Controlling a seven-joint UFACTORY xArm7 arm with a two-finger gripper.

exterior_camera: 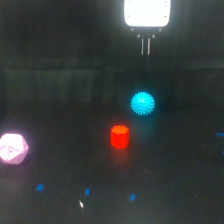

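Observation:
At the top of the camera view my gripper (145,50) hangs below its white body (147,12). Its two thin fingers stand apart, with nothing visible between them. Below it and slightly left lies a blue spiky ball (143,103). A red cylinder-like block (120,136) sits closer to the camera, left of the ball. Near the left edge is a pink faceted ball (13,148). All three objects are clear of the gripper.
Small blue marks (87,191) dot the dark surface towards the front, and another blue mark (220,134) is at the right edge. Open floor surrounds the objects, especially on the right.

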